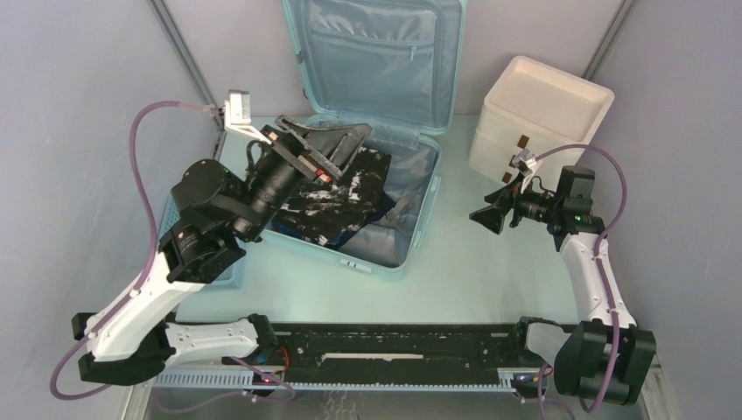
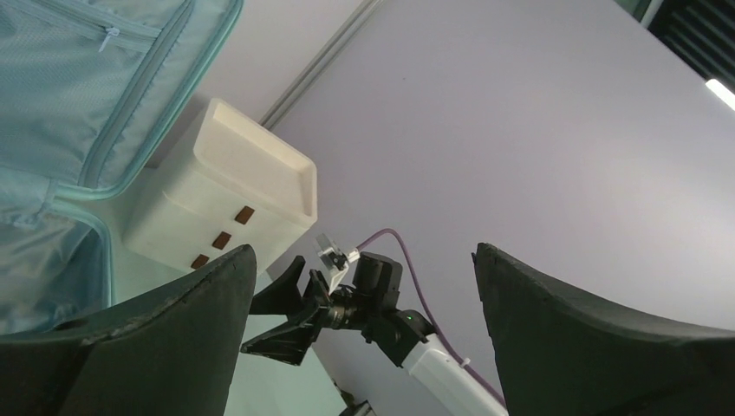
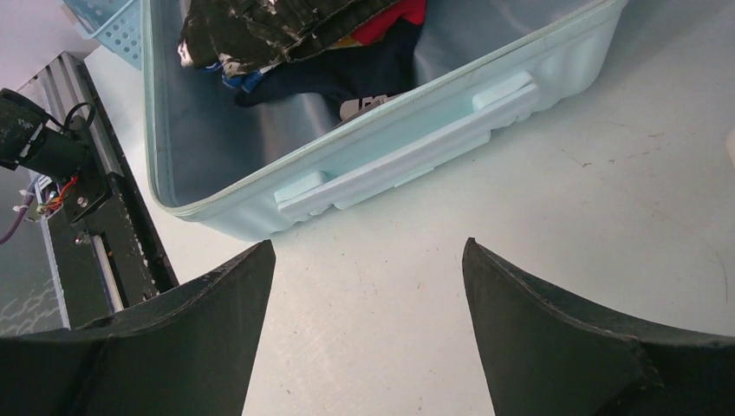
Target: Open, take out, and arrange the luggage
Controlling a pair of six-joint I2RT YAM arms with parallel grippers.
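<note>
The pale blue suitcase (image 1: 376, 262) lies open, its lid (image 1: 376, 61) raised at the back. Dark mottled folded clothes (image 1: 346, 201) fill its left part; in the right wrist view, navy cloth (image 3: 347, 74) and a red piece (image 3: 399, 17) show too. My left gripper (image 1: 334, 149) is raised over the suitcase, open and empty, hiding part of the contents. My right gripper (image 1: 490, 210) hangs over bare table right of the suitcase, its fingers apart with nothing between them.
A white stacked box (image 1: 538, 114) stands at the back right. A blue basket (image 1: 227, 273) is mostly hidden behind the left arm. The table's front and right middle are clear. Walls close in both sides.
</note>
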